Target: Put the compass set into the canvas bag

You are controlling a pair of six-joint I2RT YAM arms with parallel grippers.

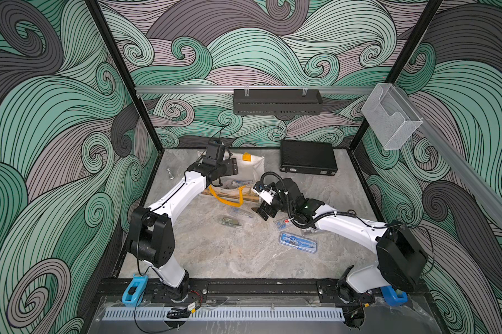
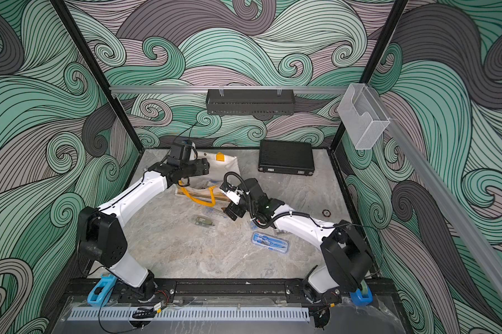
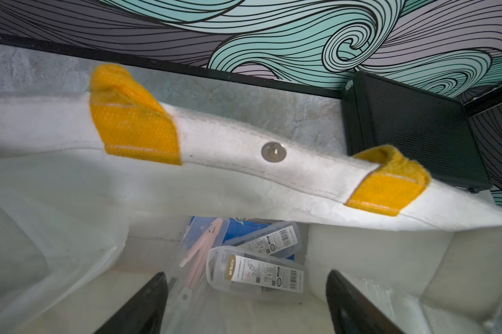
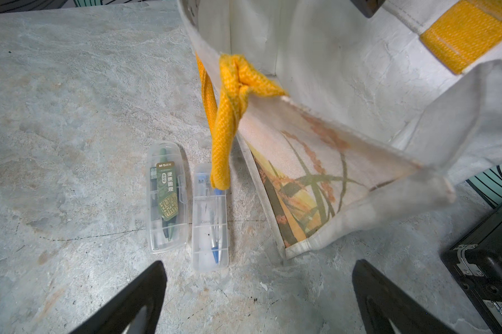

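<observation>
The white canvas bag [image 3: 223, 142] stands open at the back left, with yellow handles. My left gripper is over its mouth, fingers parted and empty. Inside the bag lie clear cases, among them a labelled case [image 3: 267, 272] and one with a pink compass [image 3: 198, 258]. On the table in front of the bag are a clear case with a green label [image 4: 167, 194] and a clear case with blue parts [image 4: 210, 222]. A blue compass set [image 1: 298, 242] lies nearer the front. My right gripper is open beside the bag, nothing between its fingers.
A black case [image 1: 308, 157] rests at the back right. A red-and-blue item [image 1: 283, 223] lies partly under the right arm. Bare tabletop [image 1: 206, 250] spreads across the front left.
</observation>
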